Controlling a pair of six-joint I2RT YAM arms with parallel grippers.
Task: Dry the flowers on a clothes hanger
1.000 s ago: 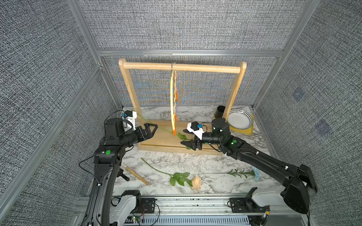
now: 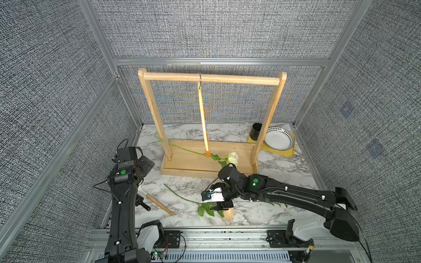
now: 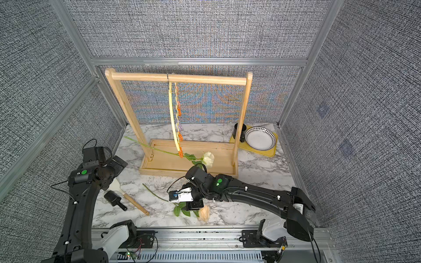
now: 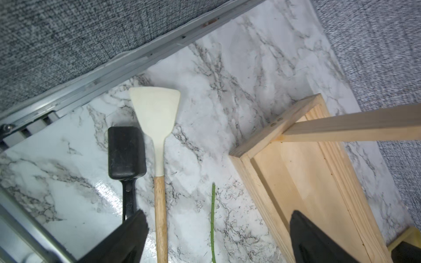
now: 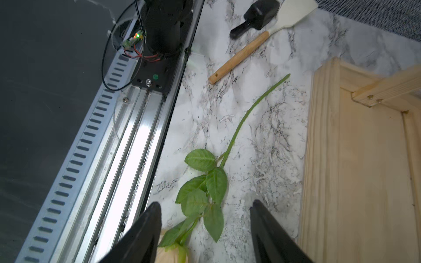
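A hanger (image 2: pixel 203 116) with small clips hangs from the wooden rack's bar. At its lowest orange clip (image 2: pixel 207 153), a white rose (image 2: pixel 232 158) has its green stem crossing sideways above the tray. On the marble surface lies a peach rose (image 2: pixel 228 213), its leaves (image 5: pixel 210 188) and stem (image 5: pixel 240 124) stretching leftward. Over those leaves, my right gripper stands open, apart from the flower. My left gripper, also open and empty, is at the left side above the table. The right arm mostly covers another flower; only some leaves (image 2: pixel 275 203) show.
The wooden rack (image 2: pixel 215 78) rises from a shallow tray (image 2: pixel 188 173). A spatula (image 4: pixel 155 114) and black scoop (image 4: pixel 127 151) lie at the left. At the back right are a patterned plate (image 2: pixel 279 139) on a yellow board and a dark cup (image 2: pixel 255 131).
My right gripper has moved down and forward from beside the white rose to the peach rose. The left one has drawn back leftward from the tray. The hanger has swung slightly.
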